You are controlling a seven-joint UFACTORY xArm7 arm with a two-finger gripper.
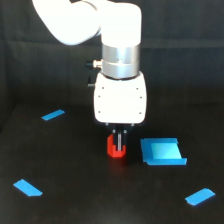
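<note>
A red block (pixel 111 149) sits on the dark table near the middle of the camera view. Directly over it hangs my white gripper (pixel 119 147), pointing down, its dark fingers reaching in front of the block and partly covering it. Whether the fingers grip the block or merely stand around it is too small to make out.
Just right of the block is a light-blue square (pixel 163 150) edged with blue tape. Short blue tape strips mark the table at far left (pixel 53 115), near left (pixel 28 188) and near right (pixel 200 197). Otherwise the dark surface is clear.
</note>
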